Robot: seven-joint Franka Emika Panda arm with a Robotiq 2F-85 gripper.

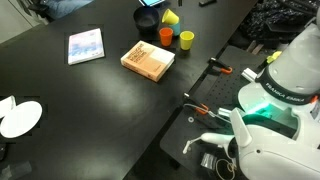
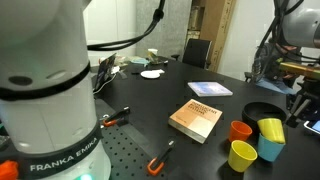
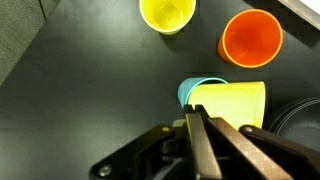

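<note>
My gripper is shut on a yellow cup [image 3: 232, 102], gripping its edge. That cup [image 2: 271, 130] is tipped sideways over a light blue cup [image 2: 269, 149], whose rim [image 3: 187, 88] shows partly behind it in the wrist view. The two cups touch. An orange cup [image 1: 166, 36] stands beside the blue one. Closer to the robot base, a second yellow cup [image 1: 186, 40] stands upright with its opening facing up. From the wrist, the contents of the tipped cup are hidden.
A black bowl [image 1: 147, 19] sits just beyond the cups. An orange-covered book [image 1: 148, 60] and a pale tablet-like panel [image 1: 86, 46] lie farther left, with a white plate [image 1: 20, 118] near the edge. Between the book and the robot base, there is a dark perforated board with two orange-handled clamps.
</note>
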